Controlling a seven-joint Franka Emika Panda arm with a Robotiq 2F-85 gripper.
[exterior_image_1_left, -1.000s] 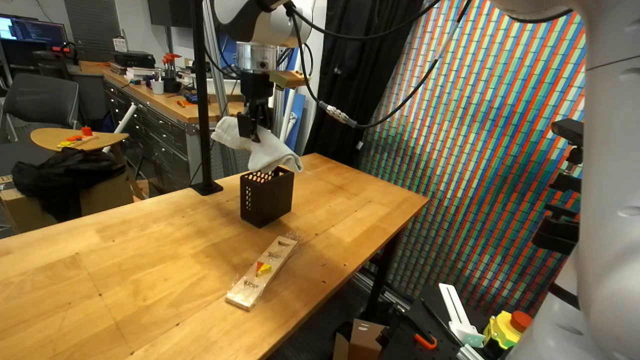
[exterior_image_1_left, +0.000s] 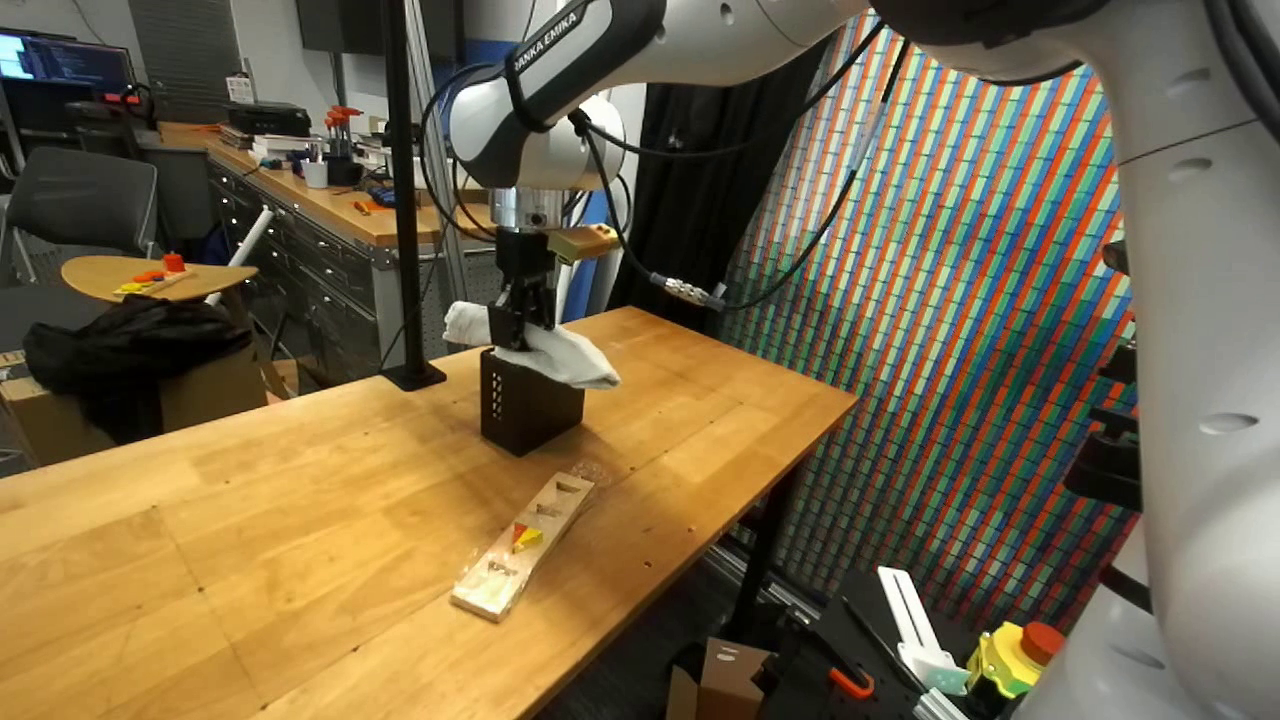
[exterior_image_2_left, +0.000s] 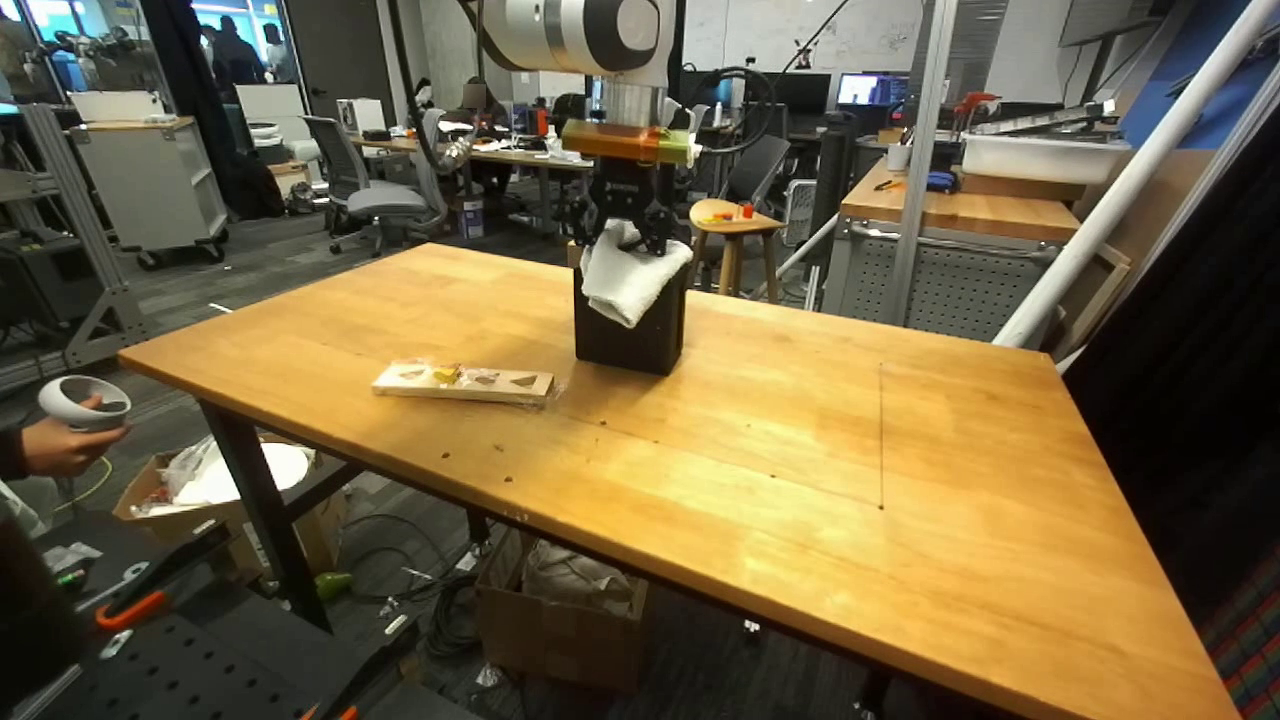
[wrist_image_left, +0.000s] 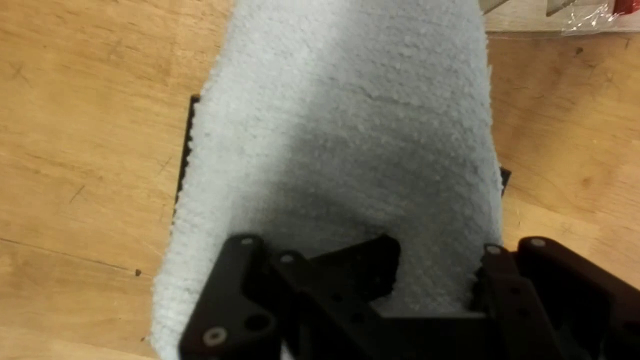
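A white terry cloth (exterior_image_1_left: 570, 360) lies draped across the top of an upright black box (exterior_image_1_left: 528, 410) with holes in one side. My gripper (exterior_image_1_left: 513, 334) is right over the box, shut on the middle of the cloth, whose ends hang out to both sides. From the other exterior side, one cloth end (exterior_image_2_left: 630, 292) droops over the front of the box (exterior_image_2_left: 630, 346). In the wrist view the cloth (wrist_image_left: 360, 114) covers nearly all of the box, leaving only slivers of its rim (wrist_image_left: 186, 144). The box's inside is hidden.
A wooden board (exterior_image_1_left: 504, 576) with triangular cutouts and a yellow and red piece, partly in clear wrap, lies near the box. The rest of the wooden table (exterior_image_2_left: 768, 456) is bare. A black post (exterior_image_1_left: 410, 240) rises at the table's far edge.
My gripper has come down with the cloth, from above the box to its rim. The box opening, partly visible before, is now covered. The board has stayed put.
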